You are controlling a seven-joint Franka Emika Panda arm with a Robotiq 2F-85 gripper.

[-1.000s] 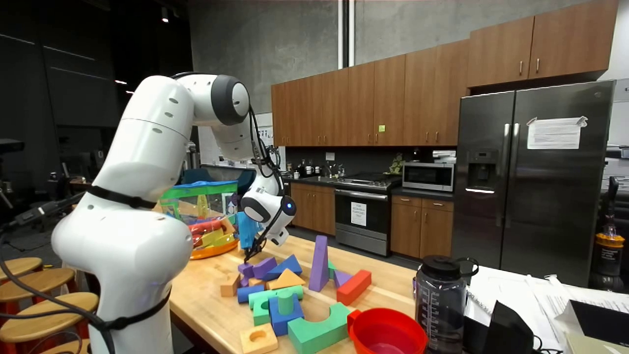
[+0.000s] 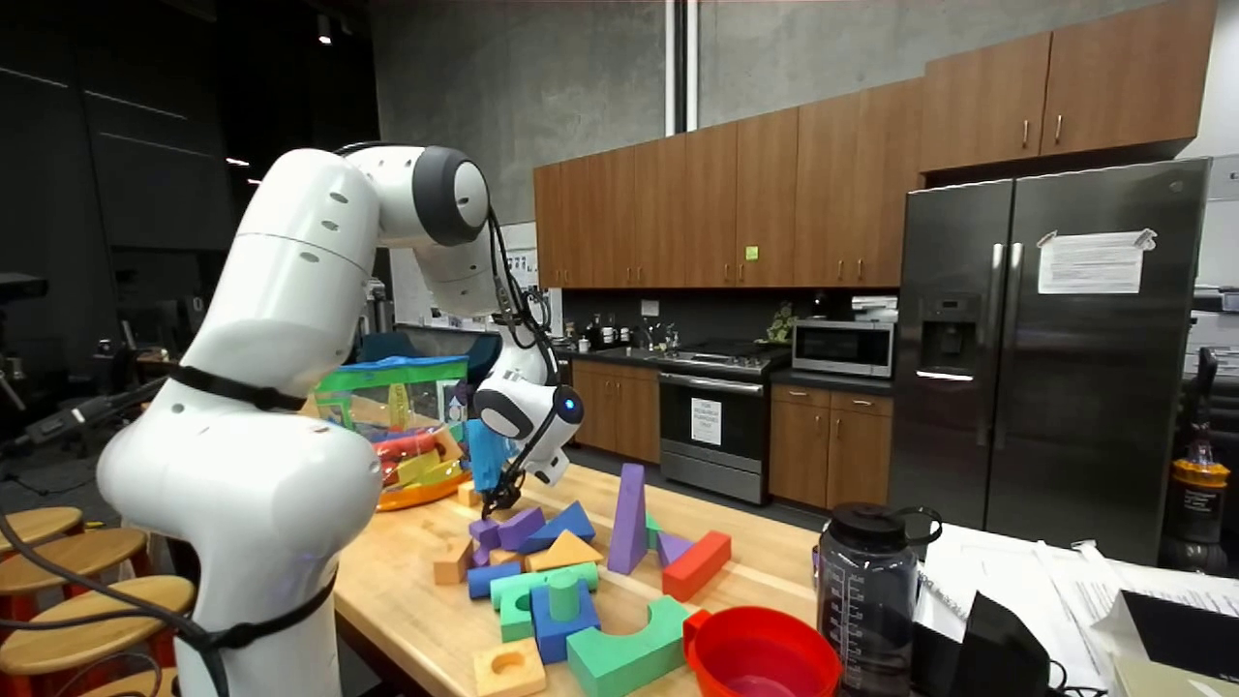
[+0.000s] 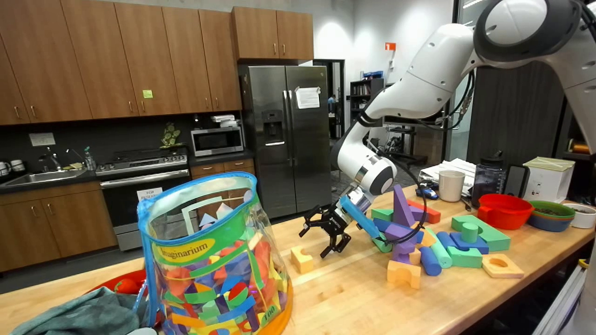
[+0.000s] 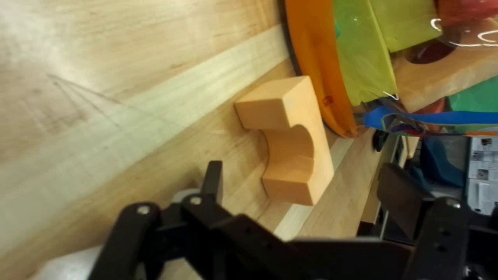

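Observation:
A plain wooden block [image 4: 322, 154] with a curved notch rests on the table near the bag's orange base, its notch facing left in the wrist view. My gripper is open, with its fingers spread wide and nothing held. From the second exterior view, the same block [image 3: 302, 260] lies just beyond the fingertips of the gripper [image 3: 317, 239], apart from them. Only a small part of that wooden block [image 2: 468, 494] shows in the first exterior view, where the arm's end hides most of the fingers.
The clear Imaginarium bag [image 3: 215, 245] full of colored blocks stands close by. Several loose blocks, including a tall purple wedge [image 2: 628, 519], crowd the other side of the arm. A red cup [image 2: 763, 651] and dark bottle [image 2: 867, 604] stand farther off. Bare table [image 3: 335, 296] lies in front.
The wooden block beside the bag's base now shows in the first exterior view, where it was not visible a second ago. The arm has barely shifted.

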